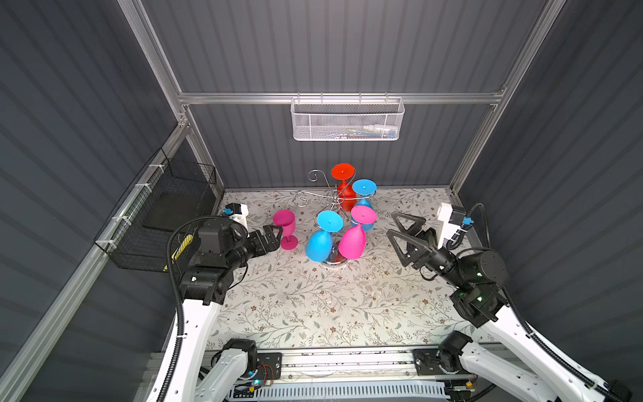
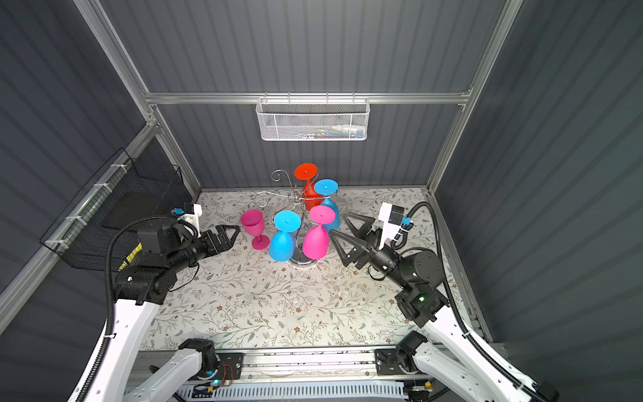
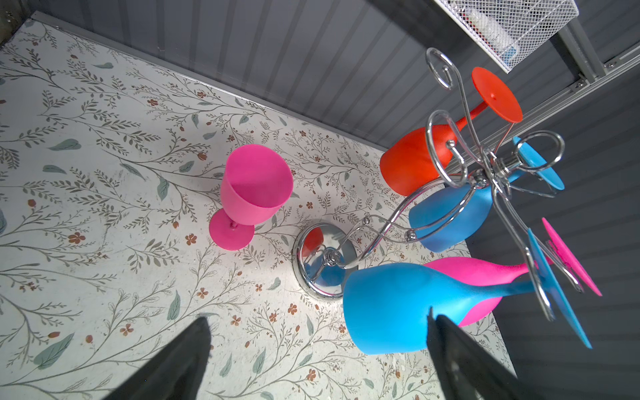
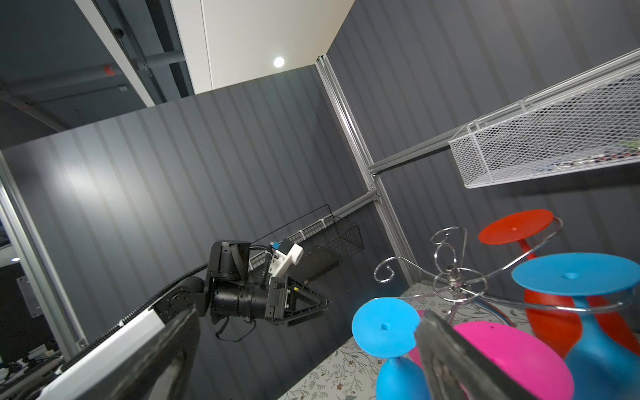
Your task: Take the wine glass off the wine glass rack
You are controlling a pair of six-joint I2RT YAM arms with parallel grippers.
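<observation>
A chrome rack (image 1: 335, 201) holds upside-down glasses: red (image 1: 343, 172), blue at back (image 1: 364, 187), blue at front (image 1: 319, 244) and pink (image 1: 353, 242). An upright magenta glass (image 1: 288, 221) stands on the table left of the rack. My left gripper (image 1: 271, 238) hangs left of that glass; in the left wrist view its fingers are open, with the front blue glass (image 3: 393, 306) near the right finger. My right gripper (image 1: 399, 234) is open and empty, right of the rack, near the rims of the pink and blue bases in the right wrist view.
A white mesh basket (image 1: 301, 117) hangs on the back rail. A black wire basket (image 1: 127, 248) is fixed to the left wall. The front of the patterned table (image 1: 321, 308) is clear.
</observation>
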